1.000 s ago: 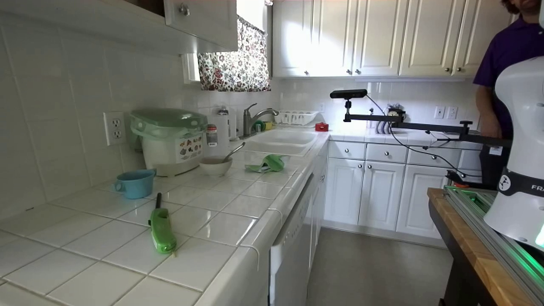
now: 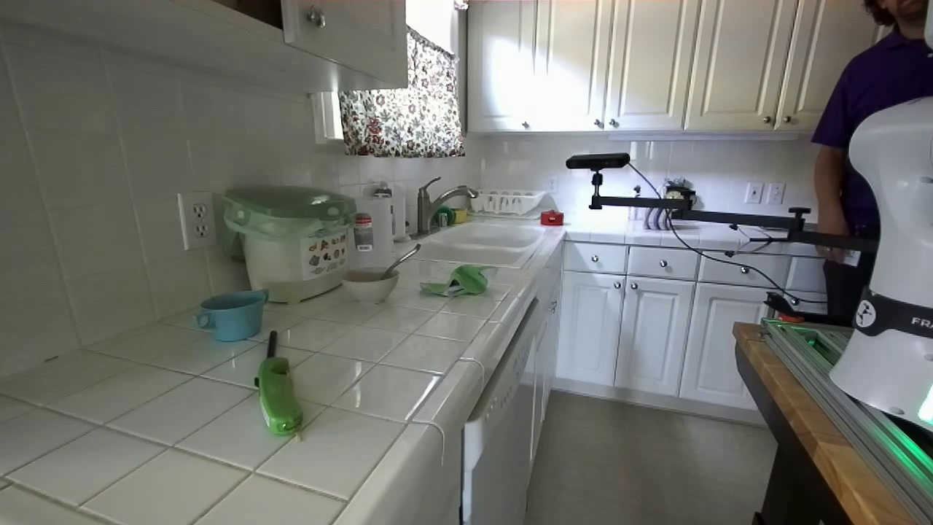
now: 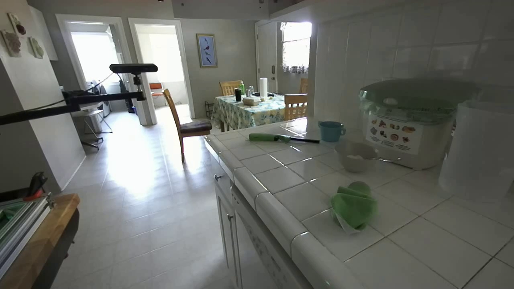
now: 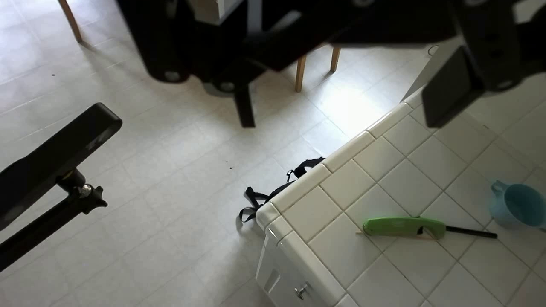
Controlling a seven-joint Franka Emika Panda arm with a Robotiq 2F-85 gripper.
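Observation:
High over the counter edge, my gripper stands open in the wrist view, its dark fingers (image 4: 245, 108) far apart with floor, chair legs and counter edge showing between them. A green lighter with a black stem (image 4: 404, 226) lies on the tiles below and apart from it. To the lighter's right is a blue cup (image 4: 523, 205) with handles. Farther along the counter, a pale bowl (image 3: 355, 155) holds a spoon, and a crumpled green cloth (image 3: 355, 204) lies near the front edge. Neither exterior view shows the gripper.
A rice bin with a green lid (image 2: 293, 240) stands against the wall, with the sink (image 2: 490, 239) beyond. A black camera boom (image 4: 48, 220) reaches in at the wrist view's left. Someone in purple (image 2: 861, 114) stands behind my arm's base (image 2: 896, 254). Bare tiles surround the lighter.
In exterior view 1, the person behind the arm has shifted a hand slightly. The counter objects and my arm's base look unmoved.

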